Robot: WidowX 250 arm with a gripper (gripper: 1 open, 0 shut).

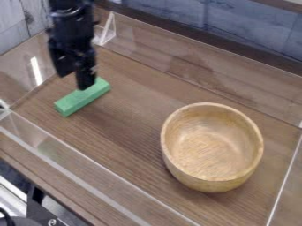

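Observation:
My dark gripper (pixel 72 71) hangs at the upper left, open, its two fingers blurred and pointing down. A green bar (pixel 83 97) lies diagonally on the wooden table just below it. I cannot tell whether the fingertips touch the bar; they appear just above its upper part.
A large empty tan bowl (pixel 210 146) sits on the right half of the table (pixel 141 53). The middle and upper right of the table are clear. A raised edge runs along the back right.

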